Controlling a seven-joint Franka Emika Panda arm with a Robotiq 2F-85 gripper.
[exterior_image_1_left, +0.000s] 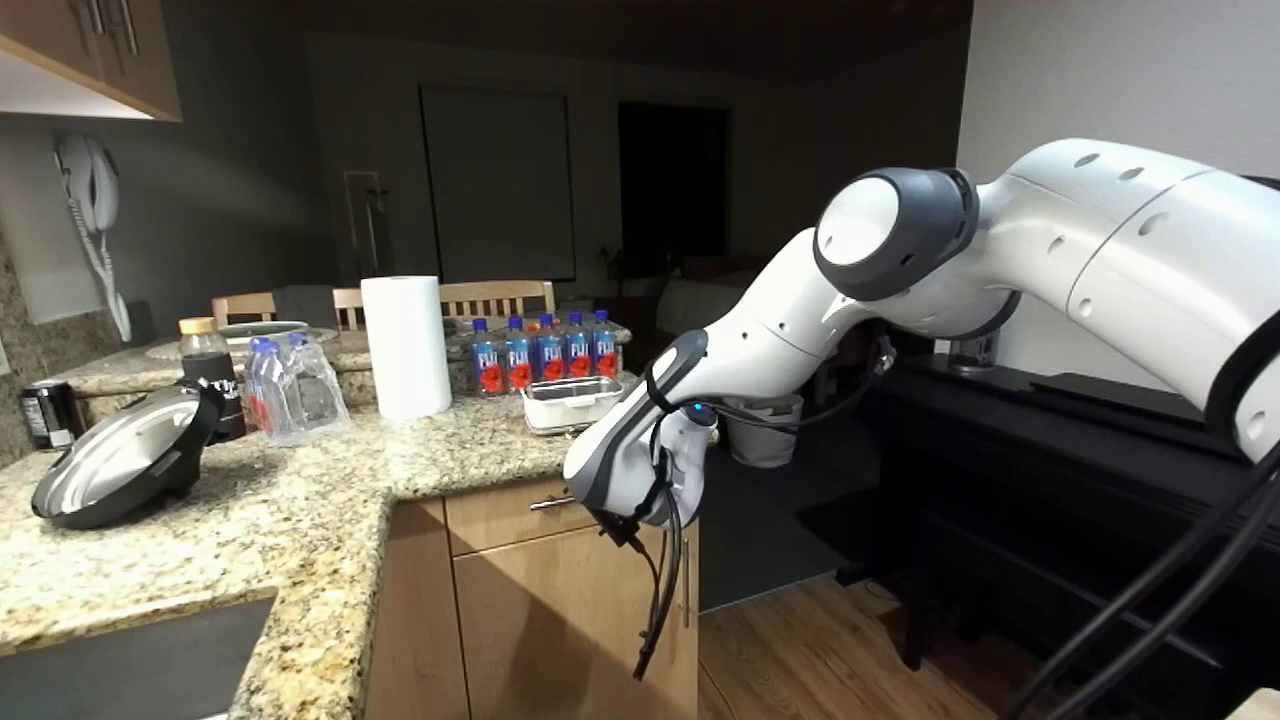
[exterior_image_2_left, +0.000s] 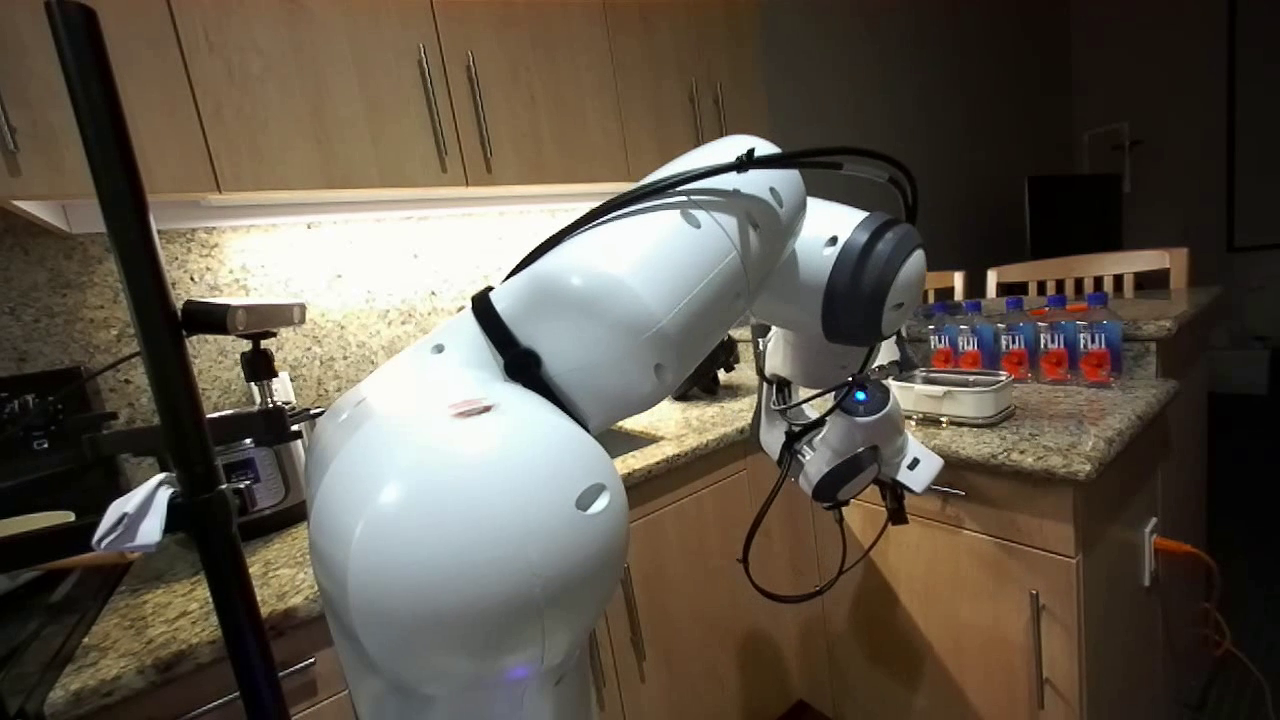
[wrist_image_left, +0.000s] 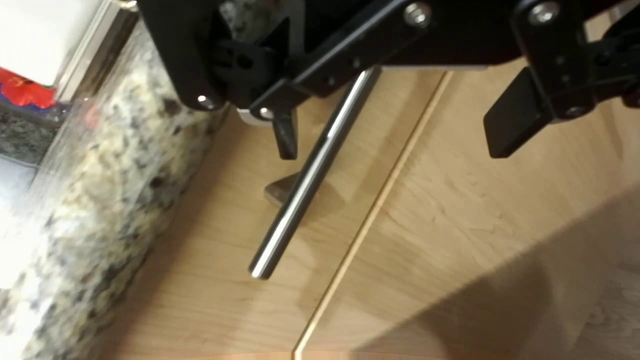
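In the wrist view my gripper is open, its two black fingers wide apart with nothing held between them. A round metal drawer handle (wrist_image_left: 289, 221) runs slantwise below, closer to the left finger (wrist_image_left: 286, 137) than to the right one. That handle is fixed to a light wood drawer front (wrist_image_left: 198, 252) under the granite counter edge (wrist_image_left: 120, 198). Exterior view 1 shows the handle's left end (exterior_image_1_left: 549, 503) beside the wrist, and the drawer looks closed. The arm hides the fingers there.
On the counter above stand a white lidless-looking container (exterior_image_1_left: 570, 404), several water bottles (exterior_image_1_left: 548, 355) and a paper towel roll (exterior_image_1_left: 407, 348). A tilted pot lid (exterior_image_1_left: 126, 456) lies farther left. The cabinet door (exterior_image_1_left: 576, 624) below has a vertical handle (exterior_image_2_left: 1035, 648).
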